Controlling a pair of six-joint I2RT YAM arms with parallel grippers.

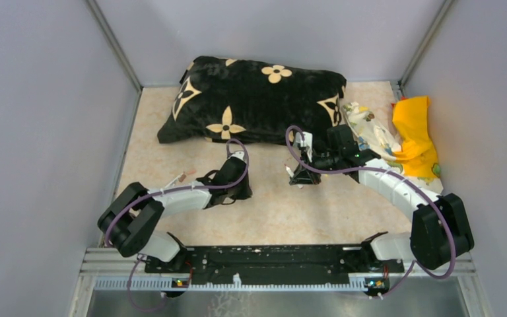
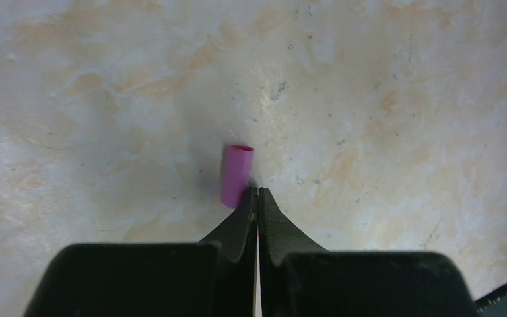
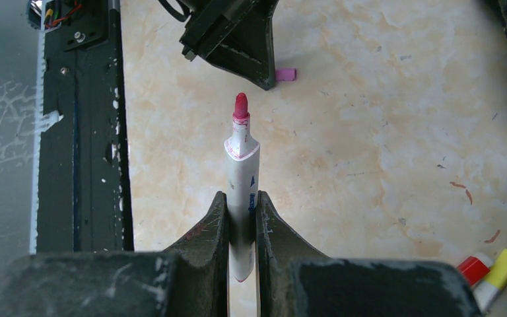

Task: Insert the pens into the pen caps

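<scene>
A small pink pen cap [image 2: 237,173] lies on the table, its hollow end facing away from my left gripper. That gripper is shut with nothing between its fingers; its tips come right up against the cap's near end, and the cap is outside them. In the right wrist view, part of the pink cap [image 3: 286,74] shows beside the left gripper's dark finger. My right gripper is shut on a white pen [image 3: 243,175] with a pinkish-red tip, pointing away from the fingers. From the top, the left gripper [image 1: 247,194] hides the cap.
Two more pens, one with a red end [image 3: 473,269] and one with a yellow end [image 3: 506,264], lie at the right wrist view's lower right. Pens [image 1: 178,178] also lie behind the left arm. A dark cushion [image 1: 257,99] fills the back; the table's front middle is bare.
</scene>
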